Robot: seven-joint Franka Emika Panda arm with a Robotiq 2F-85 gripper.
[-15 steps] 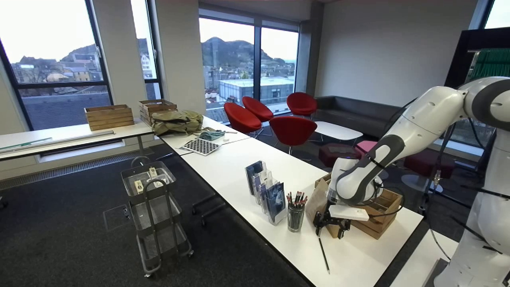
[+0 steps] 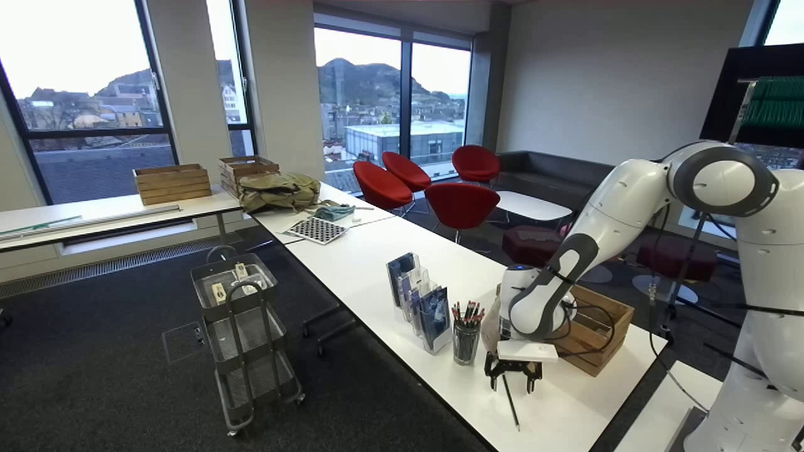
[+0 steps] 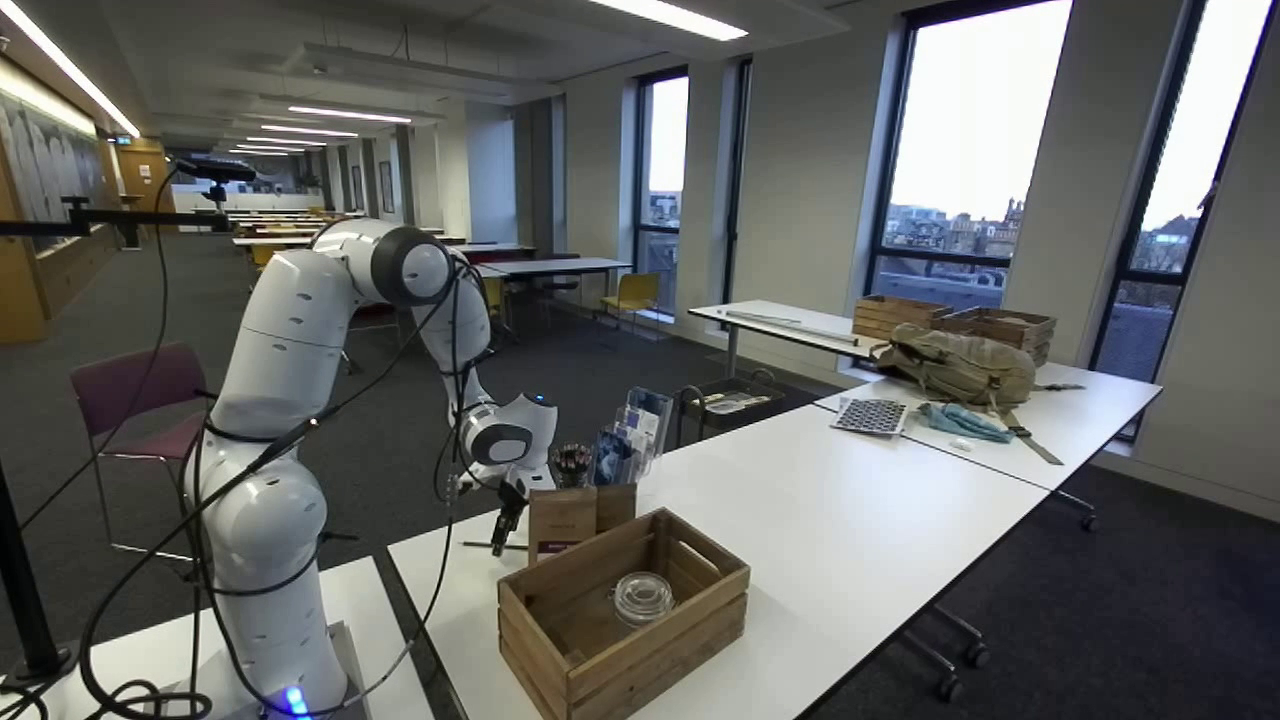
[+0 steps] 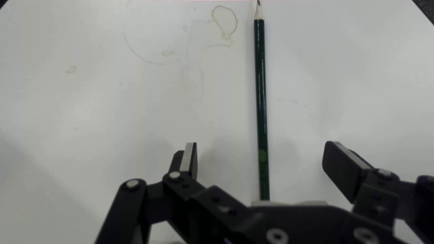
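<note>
A dark green pencil [image 4: 261, 105] lies flat on the white table, its sharpened tip at the top of the wrist view. My gripper is open above its blunt end, with the pencil running through the gap, about midway between the fingers, and neither finger touching it. In exterior view 1 the gripper [image 2: 512, 379] hangs over the same pencil [image 2: 510, 405]. From the other side, exterior view 2 shows the gripper [image 3: 505, 534] low beside a brown paper bag [image 3: 560, 520], with most of the pencil hidden.
Close by stand a cup of pencils [image 2: 467, 339] and a clear leaflet holder [image 2: 431, 324]. A wooden crate [image 3: 672, 648] with a glass jar [image 3: 643, 598] inside sits beside the bag. Bare table [image 2: 561, 414] surrounds the pencil on its near side.
In exterior view 1 my gripper has moved left and down toward the pencil, turning more square to the camera. The pencil lies where it was.
</note>
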